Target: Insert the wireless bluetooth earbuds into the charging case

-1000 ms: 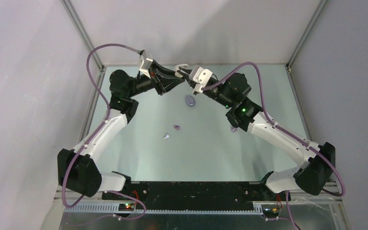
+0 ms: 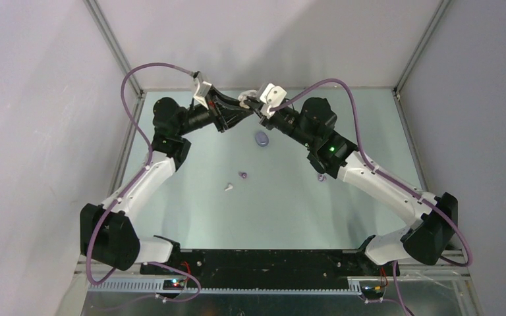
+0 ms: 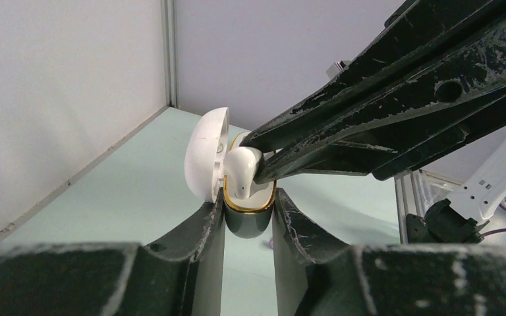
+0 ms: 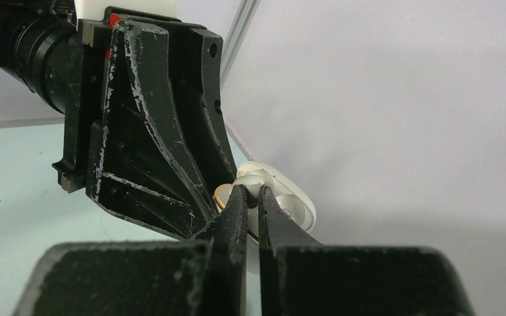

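Both grippers meet at the back middle in the top view. My left gripper is shut on the open charging case (image 3: pixel 248 220), which has a gold rim, white inside and its white lid (image 3: pixel 204 153) raised. My right gripper is shut on a white earbud (image 3: pixel 240 168), held inside the case's opening; how deep it sits is hidden by the fingers. In the right wrist view the open lid (image 4: pixel 301 207) shows behind the earbud.
On the pale table (image 2: pixel 283 204) lie a blue-grey oval object (image 2: pixel 261 139), a small purple piece (image 2: pixel 242 175), a small white piece (image 2: pixel 228 187) and another purple piece (image 2: pixel 321 177). Walls stand at back and sides.
My right arm has shifted slightly left and up in the top view, at the case. My left arm has barely moved.
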